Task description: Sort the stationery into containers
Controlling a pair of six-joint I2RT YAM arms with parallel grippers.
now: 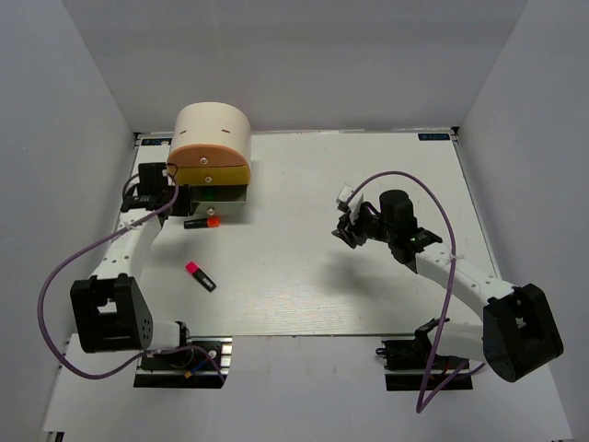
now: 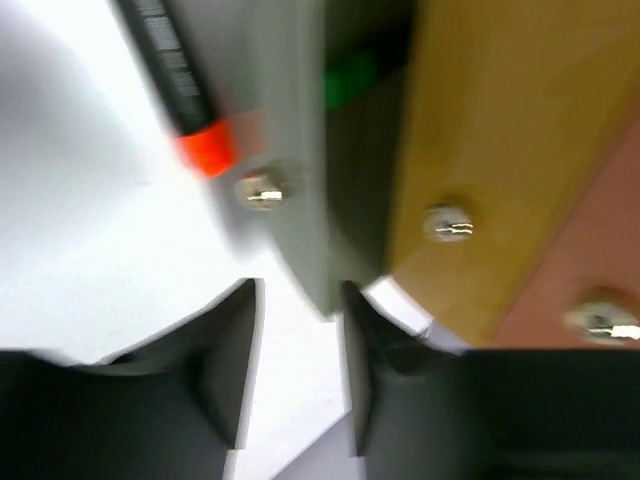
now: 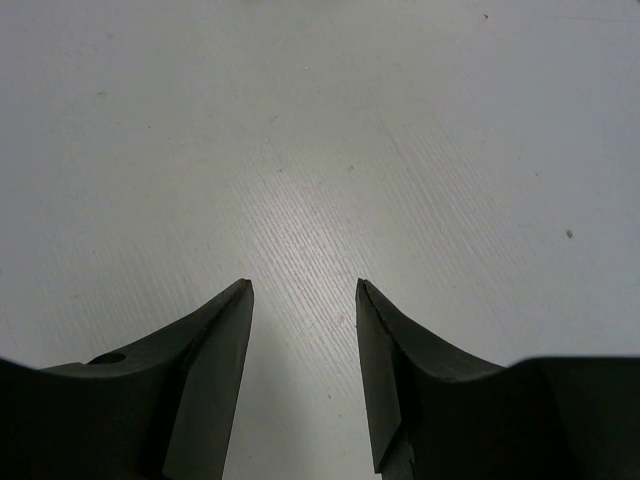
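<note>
A black marker with an orange cap lies on the table just in front of the open grey-green bottom drawer of the small cabinet. Its orange cap points toward the drawer's knob in the left wrist view. Inside the drawer a green-ended pen shows in part. Over the drawer's left end, my left gripper has its fingers apart, nothing between them. A black marker with a pink cap rests nearer the front. My right gripper is open above bare table.
The cabinet's rounded cream top rises behind the drawer, with a shut yellow drawer above the open one. The table's middle is clear, and the right side holds only my right arm.
</note>
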